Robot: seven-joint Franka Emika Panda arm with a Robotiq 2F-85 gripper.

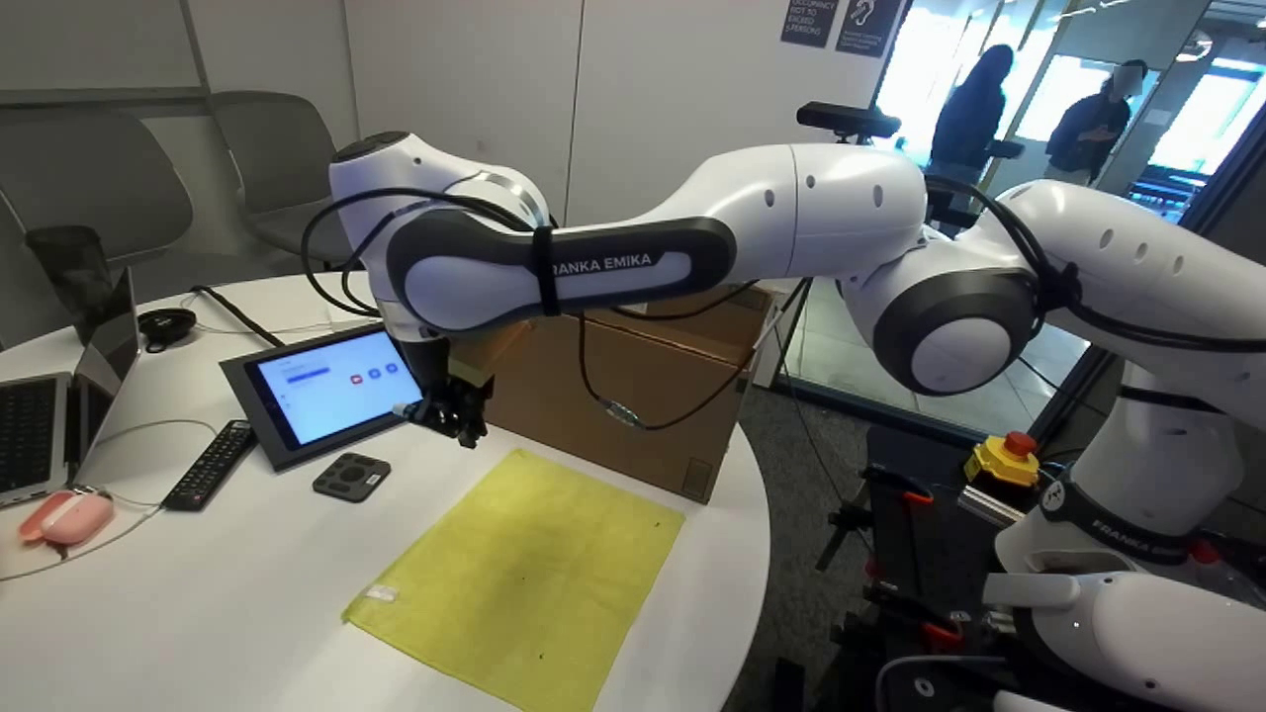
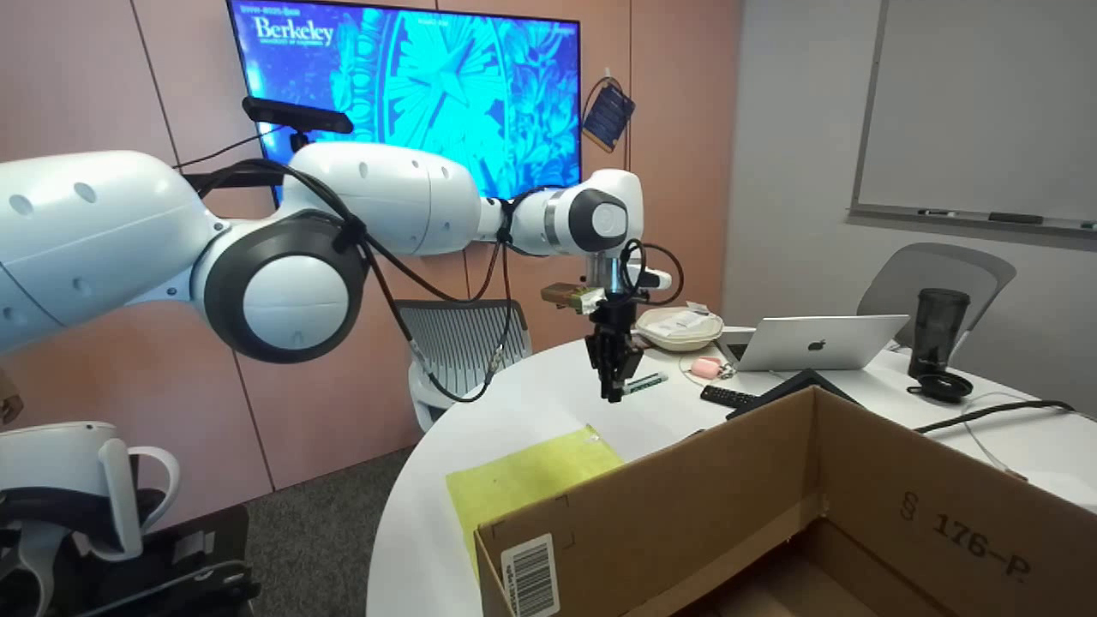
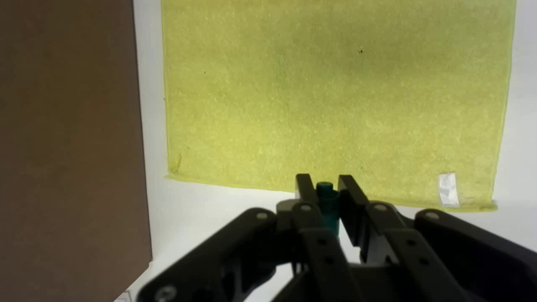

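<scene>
A marker (image 3: 329,211) with a dark teal cap is held between the two black fingers of my gripper, which is shut on it. From the second exterior view, the marker's white-and-teal body (image 2: 645,382) sticks out sideways from the gripper (image 2: 614,392). Its whitish end (image 1: 404,410) shows left of the gripper (image 1: 465,434) in the first exterior view. A yellow cloth (image 1: 522,581) lies flat on the white table, and the gripper hangs above the table by the cloth's far edge, apart from it.
An open cardboard box (image 1: 617,409) stands along one side of the cloth. Around the other side lie a tablet (image 1: 332,386), a small dark remote pad (image 1: 352,476), a long remote (image 1: 210,465), a pink case (image 1: 67,518) and a laptop (image 1: 30,433). The near-left tabletop is bare.
</scene>
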